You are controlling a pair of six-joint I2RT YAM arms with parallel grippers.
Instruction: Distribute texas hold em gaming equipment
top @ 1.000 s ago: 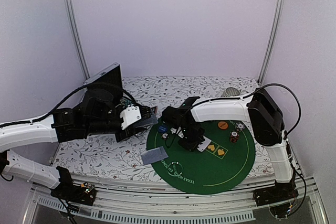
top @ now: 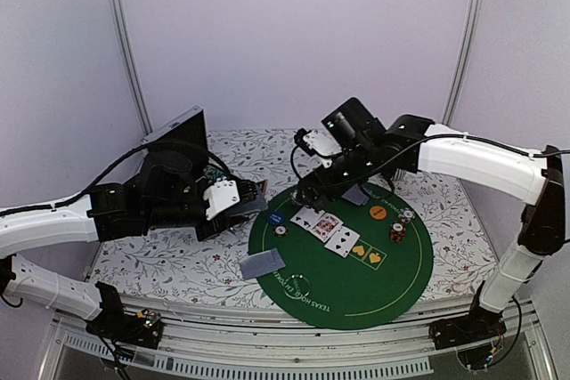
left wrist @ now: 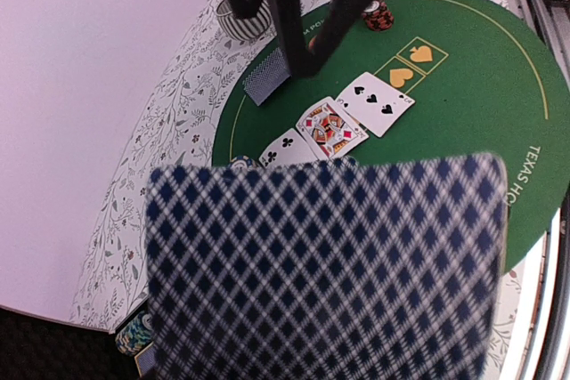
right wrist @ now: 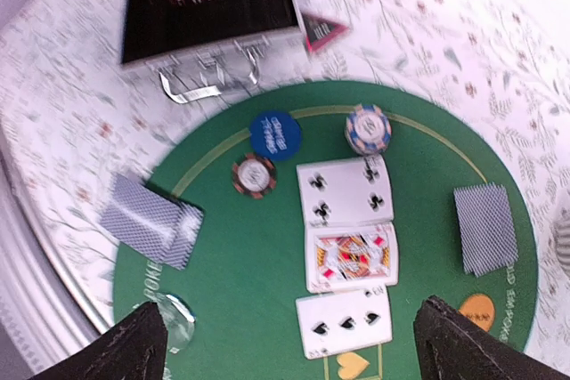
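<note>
My left gripper [top: 233, 211] is shut on a blue checked card deck [left wrist: 325, 264], held above the table left of the green mat [top: 374, 282]. My right gripper [top: 307, 189] hangs open and empty over the mat's back half. Below it lie three face-up cards in a row: a club card [right wrist: 346, 191], a face card [right wrist: 351, 255] and a spade card [right wrist: 343, 322]. Face-down cards lie at the mat's left edge [right wrist: 150, 220] and back right [right wrist: 484, 229]. Chips include a blue disc [right wrist: 275, 134], an orange disc [top: 378, 213] and red stacks [top: 397, 232].
A black case [right wrist: 209, 20] stands at the back left, partly behind my left arm. A striped cup [left wrist: 242, 20] stands beyond the mat at the back. The mat's front part is largely clear.
My right arm has risen and moved back from low over the middle of the mat, uncovering the three face-up cards. The left arm has not visibly moved.
</note>
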